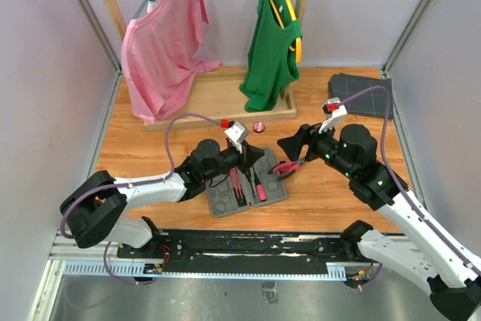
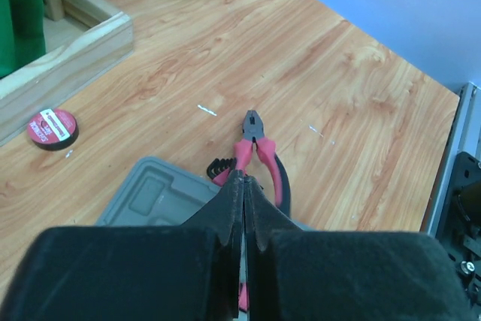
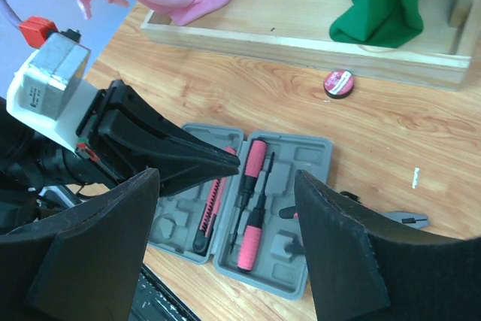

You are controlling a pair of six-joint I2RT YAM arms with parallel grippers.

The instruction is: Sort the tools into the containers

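Observation:
Pink-and-black pliers point(image 2: 267, 157) lie by the case's right side, over the small hex key set, jaws pointing away in the left wrist view; in the right wrist view a finger hides most of them. My left gripper is shut with nothing between its fingers, the pliers beyond its tips. My right gripper stands open and empty above the case, close to the pliers point(image 1: 287, 167) in the top view. The grey tool case point(image 3: 319, 155) lies unfolded, holding a pink-and-black knife point(image 3: 213, 208) and screwdrivers point(image 3: 250, 238).
A tape roll point(image 3: 339, 84) sits between the case and the wooden rack base point(image 3: 301, 49). Pink point(image 1: 161, 50) and green point(image 1: 272, 50) garments hang at the back. A folded dark cloth point(image 1: 361, 94) lies back right. Bare table point(image 1: 338, 201) shows at the right.

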